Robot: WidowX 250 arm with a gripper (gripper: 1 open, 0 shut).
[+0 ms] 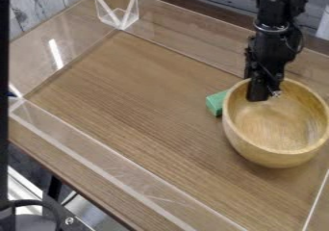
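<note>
My black gripper point(263, 82) reaches down from the top right and is shut on the upper left rim of a large tan wooden bowl point(270, 142), which fills the right side of the view. A small green object point(215, 103) lies just left of the bowl, partly hidden behind its edge. The fingertips on the rim are small and dark.
The brown wooden tabletop point(103, 100) is mostly clear to the left and centre. A white wire-like object point(115, 13) stands at the back left. Dark cables or hardware point(33, 218) sit at the lower left corner.
</note>
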